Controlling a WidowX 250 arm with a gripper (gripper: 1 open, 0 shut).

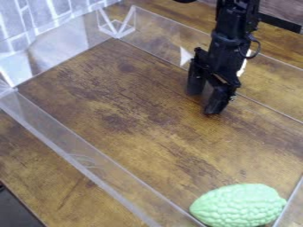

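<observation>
The black robot gripper [206, 93] hangs low over the wooden floor of a clear-walled bin at the upper right, its fingers spread open near the wood. Part of a white object [187, 57] shows behind the arm, mostly hidden, so I cannot tell what it is or whether anything lies between the fingers. A pale green, bumpy, oval object [236, 205] lies at the bottom right, well apart from the gripper.
Clear plastic walls [73, 155] bound the wooden surface. A white striped cloth [35, 31] is at the upper left. The middle and left of the wooden floor are clear.
</observation>
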